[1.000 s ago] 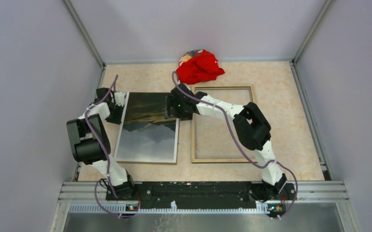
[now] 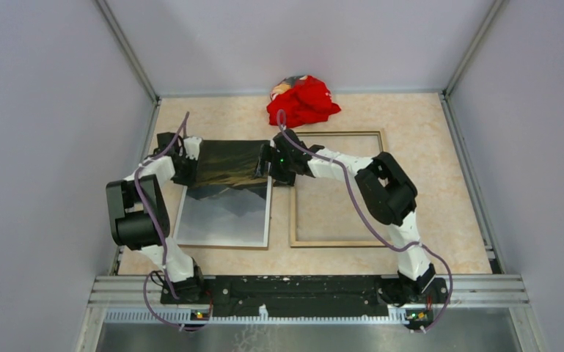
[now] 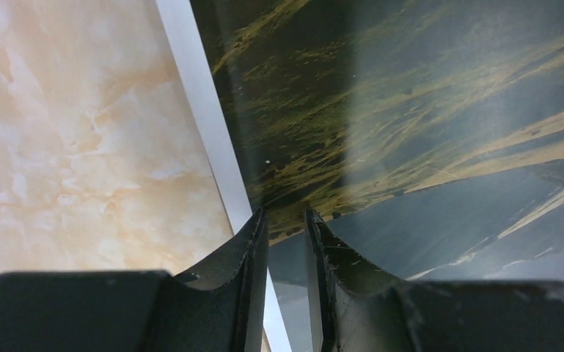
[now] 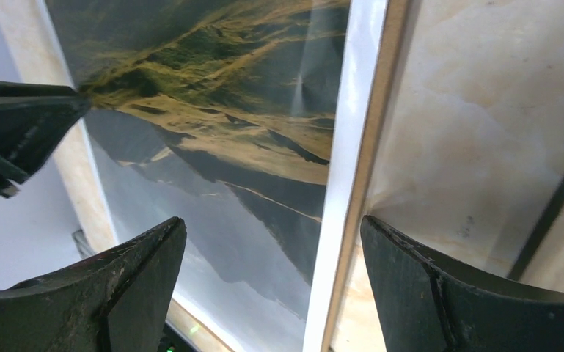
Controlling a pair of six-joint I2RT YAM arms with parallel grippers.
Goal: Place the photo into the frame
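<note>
The landscape photo (image 2: 224, 216), dark above and grey below, lies flat at the left of the table with a white border and a thin tan edge. To its right lies the wooden frame (image 2: 293, 213), its middle showing the tabletop. My left gripper is over the photo's left border, its fingers part open with a narrow gap and nothing visibly held. Over the right border, my right gripper stands wide open; the white border (image 4: 348, 139) runs between its fingers, close to one. Whether either gripper touches the photo cannot be told.
A crumpled red cloth (image 2: 304, 101) lies at the back edge, behind the frame. The right arm (image 2: 330, 167) crosses above the frame's upper left part. Bare tabletop (image 2: 436, 161) shows on the right side.
My left gripper has moved right, from beside the photo's left edge to over it. My right gripper has shifted slightly right. Photo and frame look unmoved.
</note>
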